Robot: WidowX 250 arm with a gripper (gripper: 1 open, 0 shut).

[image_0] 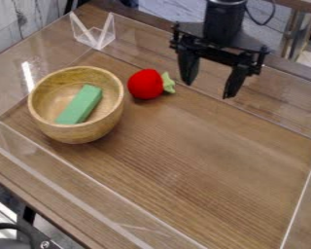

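My black gripper (220,70) hangs over the wooden table (197,175) at the upper middle, its fingers spread apart with nothing seen between them. Left of it lies a red round object (147,84) with a green top, like a strawberry or tomato toy. A wooden bowl (106,122) on the left holds a green block (81,104).
A clear plastic holder (96,29) stands at the back left. A cable loops at the top right. The middle and right of the table are bare, and dark cables lie at the bottom left corner.
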